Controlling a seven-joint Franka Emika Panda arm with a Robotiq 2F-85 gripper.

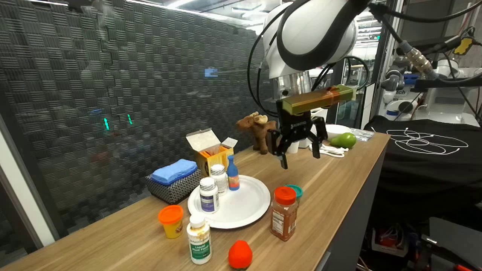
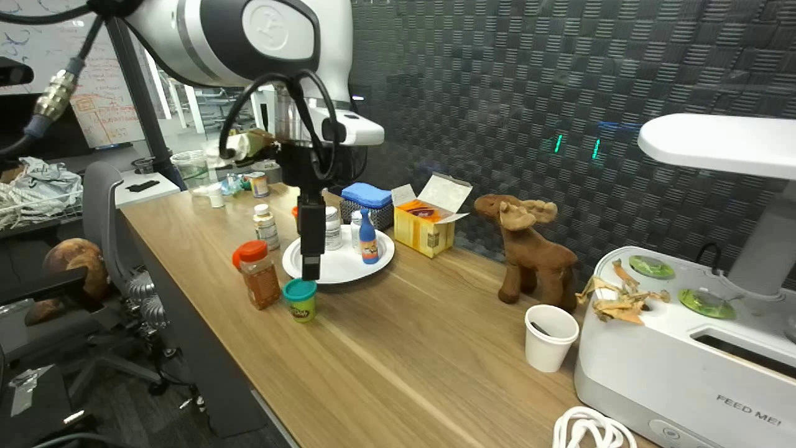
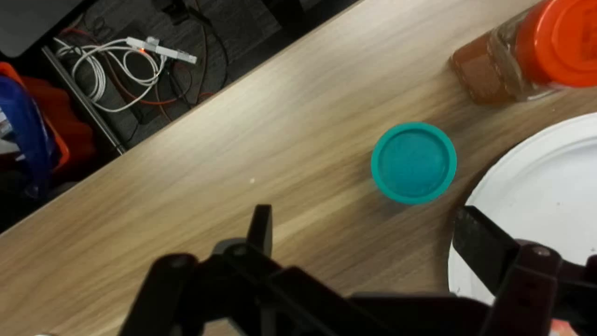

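Note:
My gripper [image 1: 299,162] hangs above the table, open, with nothing between its fingers. In the wrist view its two fingers are spread wide, and a teal-lidded tub [image 3: 414,163] stands on the wood a little beyond the fingertips. Exterior view 2 shows that tub [image 2: 300,300] upright beside a red-capped spice jar [image 2: 259,275]. A white plate [image 1: 248,203] carries two white pill bottles, one of them in front [image 1: 209,195], and a blue bottle [image 1: 232,174]. The plate's edge reaches under my right finger in the wrist view.
Around the plate stand an orange-lidded tub [image 1: 171,221], a plant food bottle [image 1: 199,239], a red object [image 1: 240,254], a basket with a blue cloth [image 1: 174,171] and an open yellow box [image 2: 423,228]. A plush moose [image 2: 531,250] and paper cup [image 2: 550,337] stand farther along.

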